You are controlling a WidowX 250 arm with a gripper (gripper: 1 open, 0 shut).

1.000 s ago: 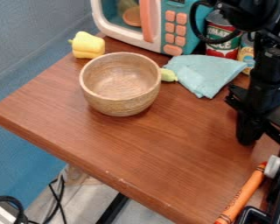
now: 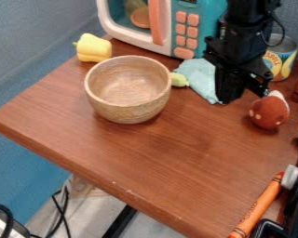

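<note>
My black gripper (image 2: 229, 88) hangs over the back right of the table, above the light blue cloth (image 2: 197, 76), partly covering it. Whether its fingers are open or shut is unclear against the dark body. A red, round object (image 2: 270, 111) lies at the right, just below and right of the gripper. A wooden bowl (image 2: 127, 91) stands left of the cloth.
A toy microwave (image 2: 145, 23) stands at the back, with a yellow pepper (image 2: 92, 47) to its left. A can (image 2: 281, 58) is behind the gripper. An orange tube (image 2: 257, 209) lies front right. The table (image 2: 115, 153) is clear at front left.
My gripper has moved up and toward the back left from the right side, uncovering the red round object and now covering part of the cloth.
</note>
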